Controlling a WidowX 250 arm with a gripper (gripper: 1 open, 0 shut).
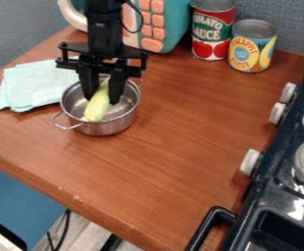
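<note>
My black gripper [100,80] is over the steel pot [118,118] at the left middle of the table, fingers reaching down into it. Between the fingers is a pale yellow elongated object [97,106], like a corn cob, held inside the pot. Its lower end appears near the pot's bottom; whether it touches cannot be told.
A pale cloth [29,86] lies left of the pot. A teal toy [170,25], a tomato sauce can [211,37] and a second can [252,52] stand at the back. A black stove [291,196] is on the right. The table's middle and front are clear.
</note>
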